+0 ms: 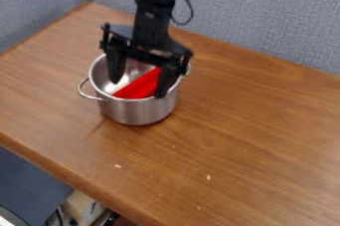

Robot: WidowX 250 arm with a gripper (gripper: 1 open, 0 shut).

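A steel pot with side handles stands on the wooden table, left of centre. A red object lies inside it. My black gripper is lowered into the pot over the red object, open, its two fingers apart at the left and right of the pot's inside. Whether the fingers touch the red object I cannot tell.
The wooden table is bare to the right and in front of the pot. Grey padded walls stand behind. The table's left edge drops off at the lower left.
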